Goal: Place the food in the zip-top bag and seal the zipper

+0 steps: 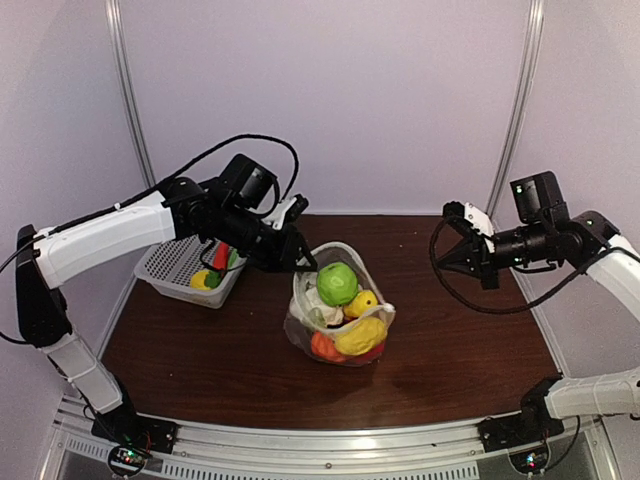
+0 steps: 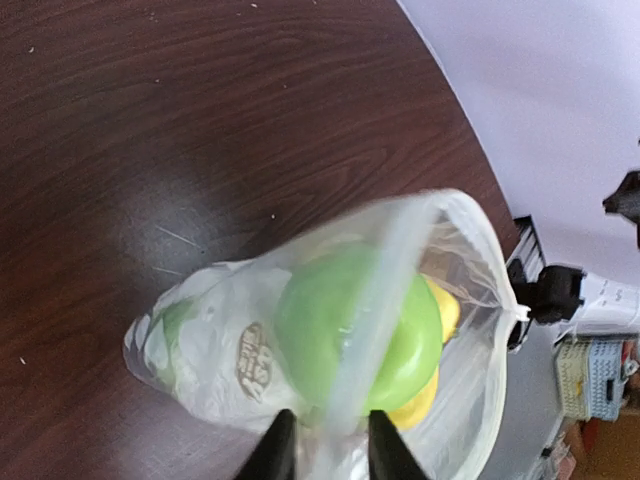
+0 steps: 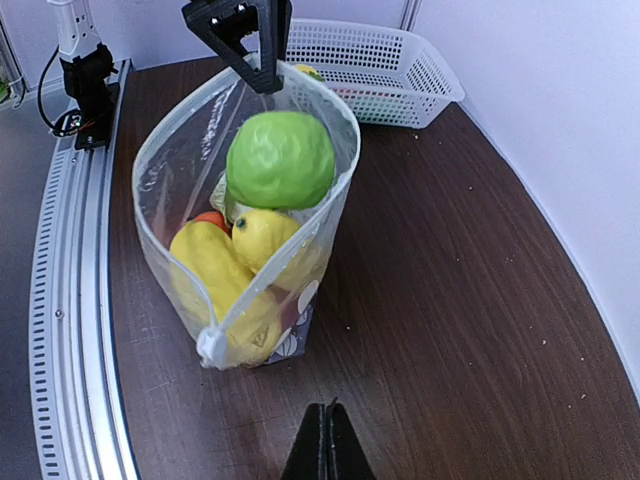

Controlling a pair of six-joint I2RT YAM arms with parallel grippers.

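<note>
The clear zip top bag [image 1: 391, 308] stands mid-table with its mouth gaping upward. Inside are a green round vegetable [image 1: 337, 284], a small yellow fruit [image 1: 361, 303], a longer yellow item [image 1: 360, 337], an orange-red item [image 1: 324, 347] and something whitish [image 1: 321, 312]. At the bag's left rim is my left gripper; its fingers are apart, with the blurred rim strip running between them. My right gripper is shut, nothing showing between its fingertips, clear of the bag on the right. The bag's white front corner [image 3: 212, 345] hangs free.
A white basket [image 1: 184, 293] behind the left arm holds a red item [image 1: 221, 256] and other green and yellow food. Bare wood [image 1: 440, 350] lies to the bag's right and in front. White walls enclose the back and sides.
</note>
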